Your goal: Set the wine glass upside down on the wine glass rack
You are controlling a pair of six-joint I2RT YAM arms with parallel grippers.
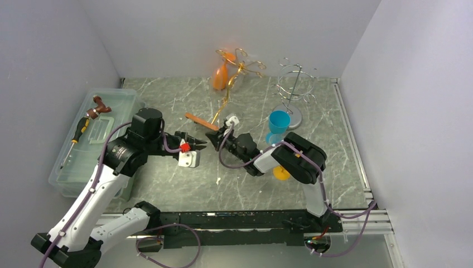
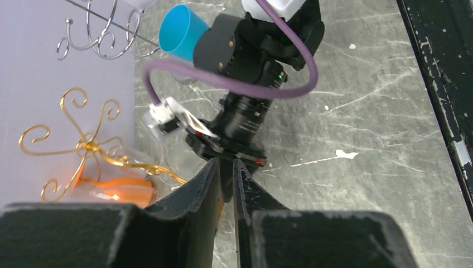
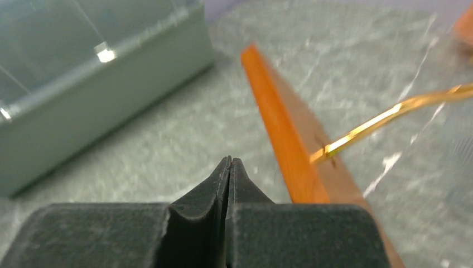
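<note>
The gold wine glass rack (image 1: pixel 227 92) leans far back toward the rear wall, its wooden base (image 1: pixel 202 121) tipped up on edge. An orange glass (image 1: pixel 220 78) is tilted among its curled hooks, and clear glass shows faintly around it. My right gripper (image 1: pixel 213 135) is shut with nothing between its fingers, beside the tipped base. In the right wrist view, the base (image 3: pixel 279 128) and gold post (image 3: pixel 385 120) lie right of its tips. My left gripper (image 1: pixel 204 144) is slightly open and empty, just left of the right one. The left wrist view shows the gold hooks (image 2: pixel 89 146) leftward.
A silver rack (image 1: pixel 294 86) stands at back right, with a blue cup (image 1: pixel 279 121) before it. A yellow glass (image 1: pixel 281 173) is partly under the right arm. A lidded bin (image 1: pixel 67 167) with tools is at left. The front middle table is clear.
</note>
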